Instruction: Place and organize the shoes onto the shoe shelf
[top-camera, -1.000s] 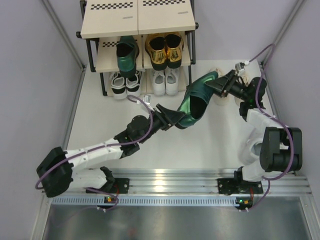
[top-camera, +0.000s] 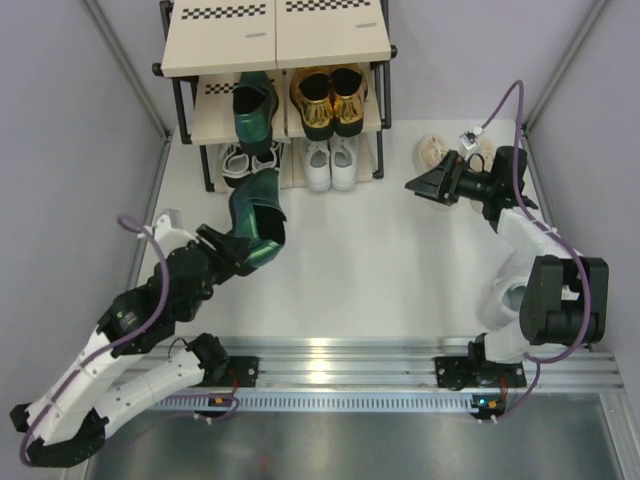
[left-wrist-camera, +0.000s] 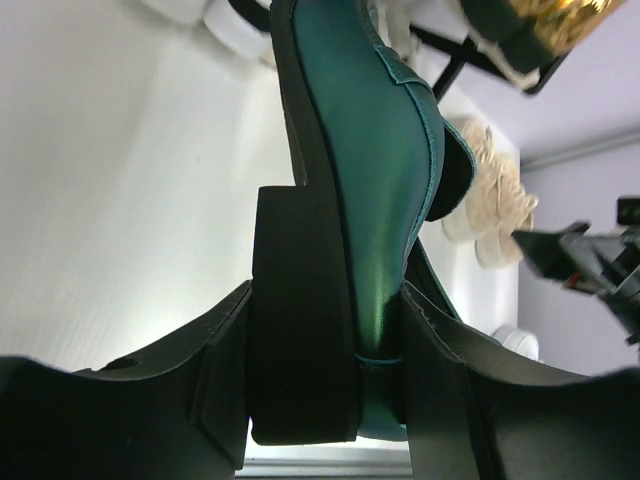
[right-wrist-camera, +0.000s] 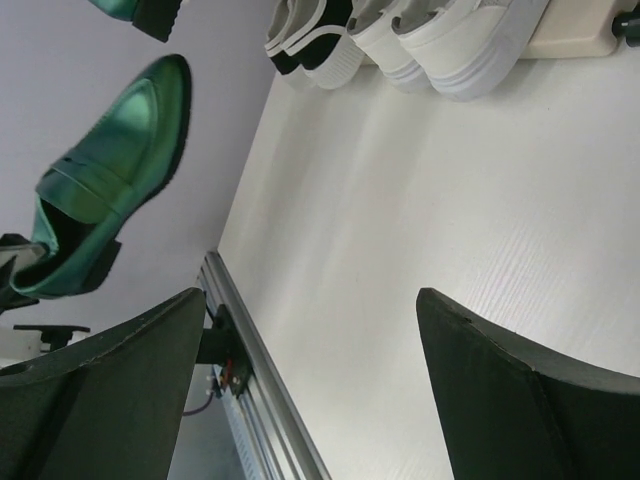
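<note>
My left gripper (top-camera: 230, 250) is shut on a green shoe (top-camera: 258, 215), held below the shelf's left side; it fills the left wrist view (left-wrist-camera: 370, 180). A matching green shoe (top-camera: 254, 110) stands on the middle tier of the shoe shelf (top-camera: 276, 45), beside a gold pair (top-camera: 318, 100). Black-and-white shoes (top-camera: 236, 165) and a white pair (top-camera: 342, 160) are on the bottom tier. My right gripper (top-camera: 435, 185) is open and empty at the right, near cream shoes (top-camera: 432, 150).
White shoes (top-camera: 505, 300) lie at the right edge, partly behind the right arm. The floor in front of the shelf is clear in the middle. Walls border both sides, and a metal rail (top-camera: 330, 400) runs along the front.
The left gripper has carried the green shoe leftward from beside the right gripper to below the shelf's left side. The right gripper has moved down slightly and no longer touches that shoe.
</note>
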